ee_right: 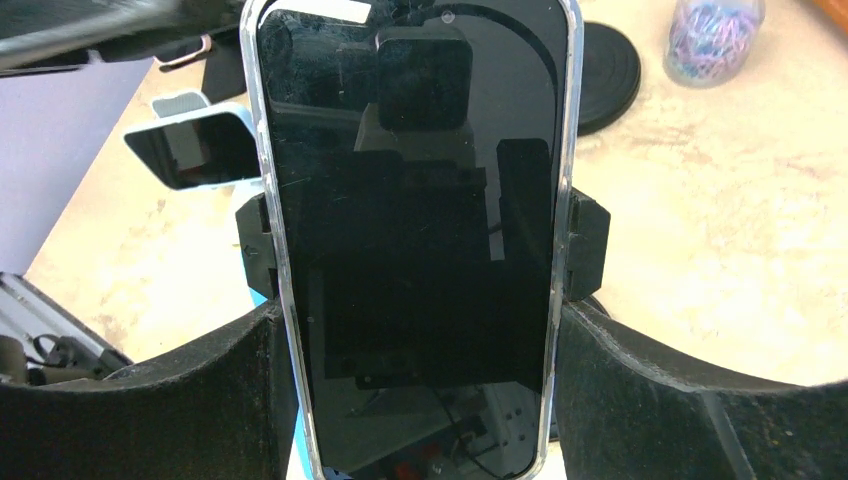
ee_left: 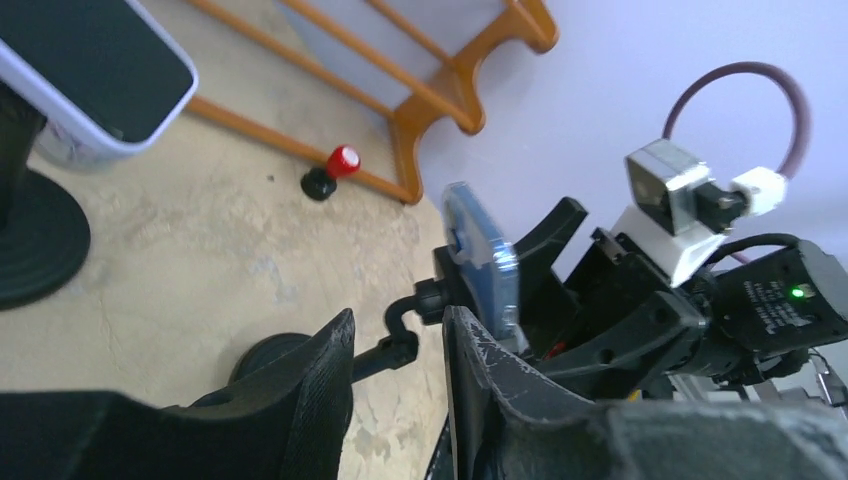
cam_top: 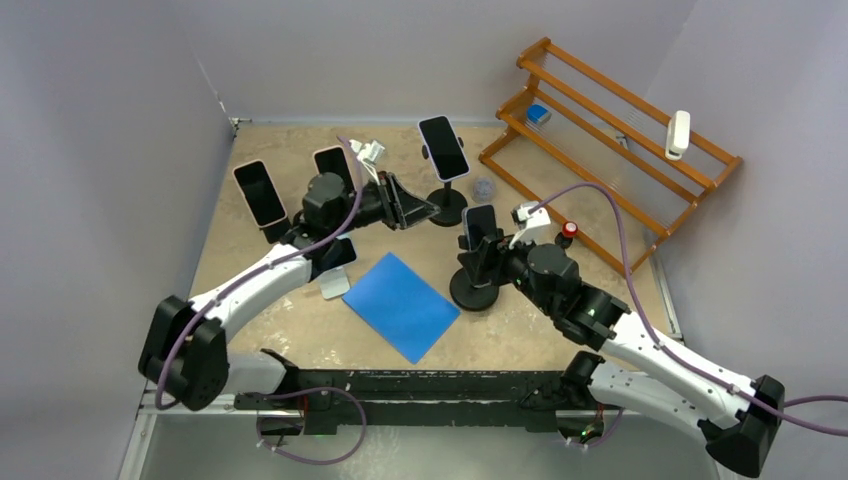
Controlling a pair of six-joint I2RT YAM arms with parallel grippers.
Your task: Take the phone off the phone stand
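Note:
The dark phone (ee_right: 420, 230) stands upright in the clamp of a stand with a round black base (cam_top: 474, 290). My right gripper has one finger against each long edge of this phone. Black clamp pads (ee_right: 588, 246) sit at its sides, just above those fingers. From the left wrist view, the phone (ee_left: 485, 262) shows edge-on between the right gripper's fingers, the stand's bent arm (ee_left: 400, 325) beneath it. My left gripper (cam_top: 418, 216) hangs to the left of the stand, partly open. Its gap is empty in the left wrist view.
Behind stands another phone (cam_top: 443, 148) on its own stand. More phones (cam_top: 260, 193) are at the left. A blue sheet (cam_top: 402, 307) lies mid-table, and a clear jar (cam_top: 483, 189) is near the wooden rack (cam_top: 620, 145). A red-topped item (cam_top: 569, 231) sits right.

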